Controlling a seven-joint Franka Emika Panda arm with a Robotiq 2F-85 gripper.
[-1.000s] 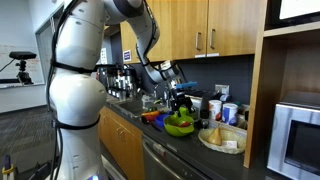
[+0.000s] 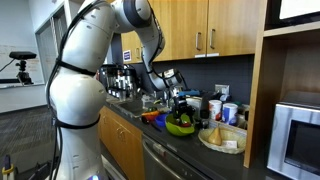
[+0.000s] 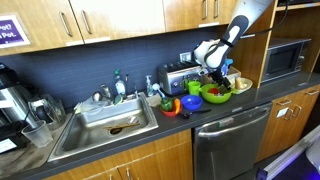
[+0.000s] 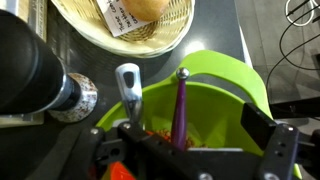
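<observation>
A green bowl (image 4: 215, 105) with a looped handle fills the lower middle of the wrist view. In it are a purple-handled utensil (image 4: 180, 115) with a small metal ball at its end, a metal utensil handle (image 4: 130, 90) and something red (image 4: 122, 170). My gripper is open over the bowl, one finger on each side of these handles, with the purple handle in the gap. I cannot tell whether the fingers touch anything. From outside, the bowl (image 2: 180, 126) stands on the dark counter beneath the gripper.
A wicker basket (image 4: 130, 38) with bread stands beside the bowl. A dark cylindrical container (image 4: 30, 65) is close on the other side. Along the counter are a blue bowl (image 3: 191, 102), a toaster (image 3: 178, 78) and the sink (image 3: 112, 130). Wall cabinets (image 2: 188, 30) hang above.
The arm has come down, bringing my gripper lower and closer to the green bowl. The bowl and basket look unmoved.
</observation>
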